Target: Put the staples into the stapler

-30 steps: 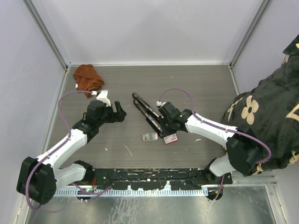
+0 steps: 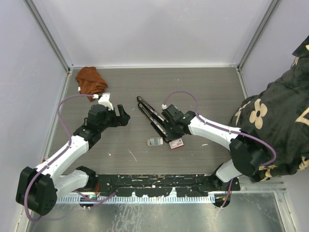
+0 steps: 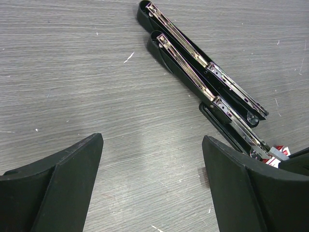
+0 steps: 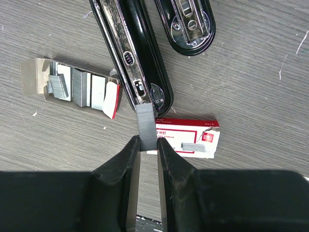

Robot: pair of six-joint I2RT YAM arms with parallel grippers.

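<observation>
Two black staplers lie opened out, side by side, on the grey table. In the right wrist view the nearer stapler (image 4: 129,55) and the base end of the other stapler (image 4: 190,24) show. My right gripper is shut on the near end of a grey staple strip (image 4: 146,123). The strip's far end meets the open end of the nearer stapler's metal channel; whether it sits inside cannot be told. My left gripper (image 2: 126,116) stands open left of the staplers, nothing between its fingers.
An open box of staples (image 4: 82,87) lies left of the nearer stapler's end. A red and white staple box (image 4: 188,137) with a short strip on it lies right of the held strip. A brown cloth (image 2: 91,82) rests at the back left.
My right arm has shifted very slightly, its elbow moving a little left and down the view. The left arm has also shifted slightly, its gripper rising a little; the staplers and boxes look the same.
</observation>
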